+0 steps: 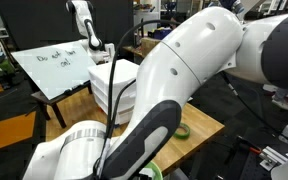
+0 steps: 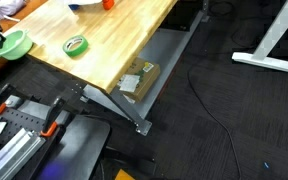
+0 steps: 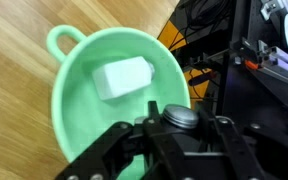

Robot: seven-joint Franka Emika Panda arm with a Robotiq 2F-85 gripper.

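Observation:
In the wrist view, a pale green bowl (image 3: pixel 72 105) with a loop handle fills the middle, with a white block (image 3: pixel 127 76) lying inside. My gripper is over the bowl's near right rim, shut on a small grey, round-topped object (image 3: pixel 180 115). The object's lower part is hidden by the dark fingers. In exterior view 2 the bowl (image 2: pixel 22 43) is by the table's left edge; in exterior view 1 only part of the bowl (image 1: pixel 155 170) shows behind my arm.
A roll of green tape (image 2: pixel 75 45) lies on the wooden table (image 2: pixel 124 40), away from the bowl. At the table's back are a red object (image 2: pixel 108 4) and a white item (image 2: pixel 84 2). A cardboard box (image 2: pixel 139 80) sits below the tabletop. White boxes (image 1: pixel 114 85) are stacked behind my arm.

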